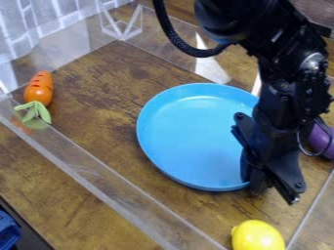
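Note:
A black robot gripper (269, 166) reaches down at the right rim of a blue plate (189, 137). Its fingertips are low by the table, over or against the plate's edge, and their state is hard to make out. A purple object (317, 140) is partly hidden behind the gripper at the right.
A toy carrot (38, 93) lies at the left and a yellow lemon (257, 234) at the bottom right. Clear plastic walls border the wooden table (92, 156). A blue object (7, 232) shows at the lower left corner.

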